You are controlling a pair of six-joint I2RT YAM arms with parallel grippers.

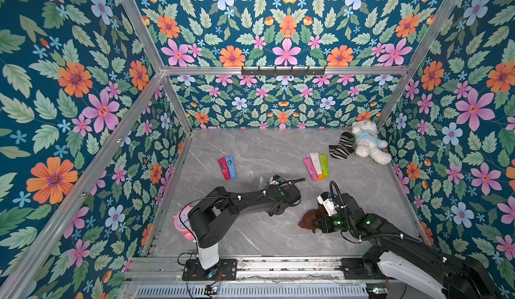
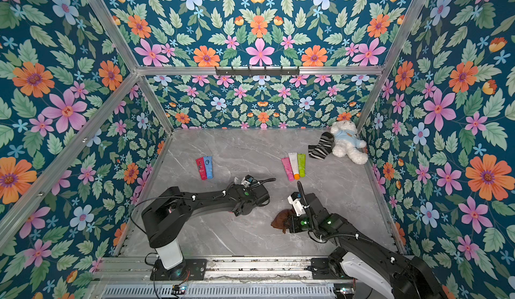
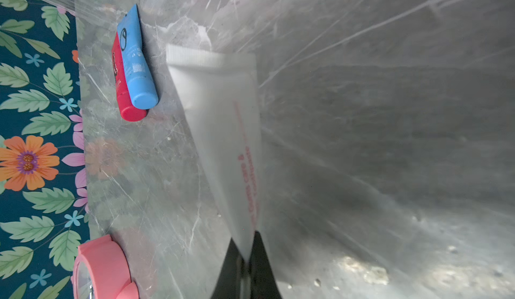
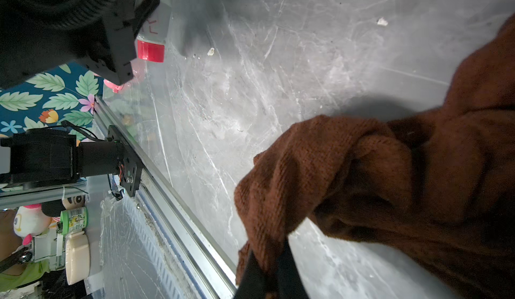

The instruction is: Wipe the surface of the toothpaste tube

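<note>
A white toothpaste tube (image 3: 214, 111) with pink print is pinched in my left gripper, lifted above the tabletop; from the top left view it is mostly hidden behind the left arm. Its red cap (image 4: 151, 51) shows in the right wrist view, beside the left gripper's housing. My right gripper is shut on a brown cloth (image 4: 375, 175), which lies bunched on the table right of the left gripper.
Red (image 1: 223, 168) and blue (image 1: 231, 166) tubes lie back left; pink, white and green tubes (image 1: 324, 165) back right. A teddy (image 1: 368, 143) and striped socks (image 1: 341, 146) sit in the back corner. A pink object (image 3: 104, 266) lies at the left.
</note>
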